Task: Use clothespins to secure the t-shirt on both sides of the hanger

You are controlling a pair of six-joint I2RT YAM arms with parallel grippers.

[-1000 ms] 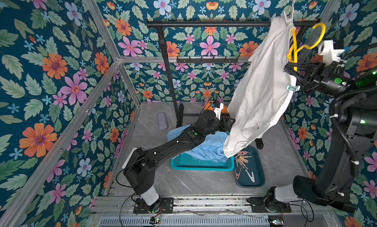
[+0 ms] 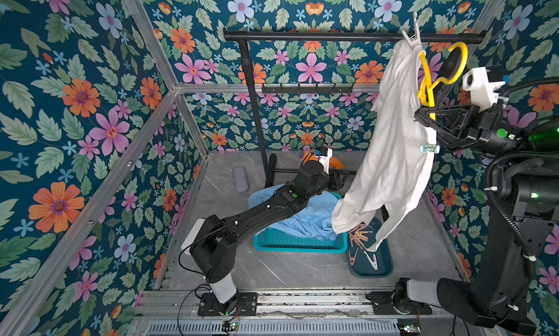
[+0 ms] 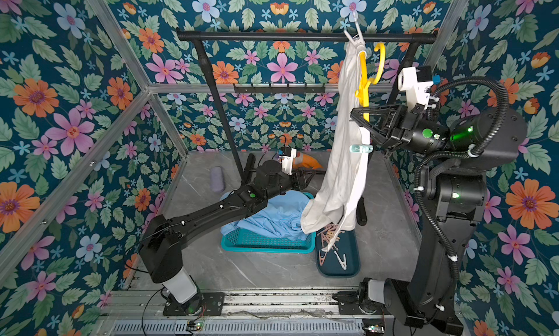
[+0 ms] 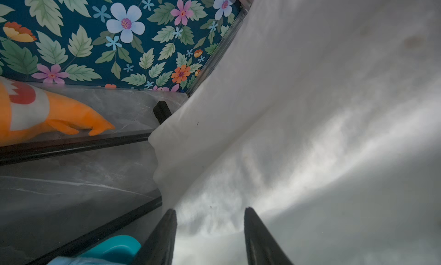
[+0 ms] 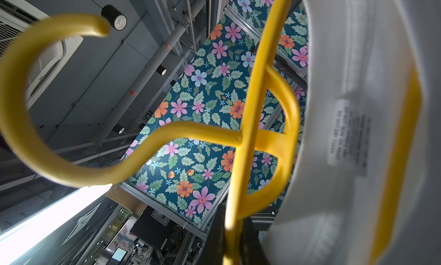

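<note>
The white t shirt (image 2: pixel 384 155) hangs on the yellow hanger (image 3: pixel 364 80) near the rail's right part, a white clip at its top. A teal clothespin (image 2: pixel 428 148) sits on its right edge. My right gripper (image 2: pixel 433 117) is shut on the yellow hanger, whose bar runs between the fingers in the right wrist view. My left gripper (image 2: pixel 337 176) is low by the shirt's left; in the left wrist view white fabric (image 4: pixel 294 141) fills the right side behind its fingers, and whether it grips cloth is unclear. Clothespins (image 2: pixel 360 237) lie in a dark tray (image 2: pixel 375 269).
The black rack (image 3: pixel 262 35) spans the back. A teal basket (image 2: pixel 297 247) with blue cloth stands centre, an orange toy (image 3: pixel 305 160) behind, and a grey roll (image 2: pixel 240 179) at left. The marble floor is otherwise free at left and far right.
The hanger and shirt top shifted left over the last second, the right arm shifting with them, and the shirt's lower part swings and drapes differently. The left arm moved only slightly.
</note>
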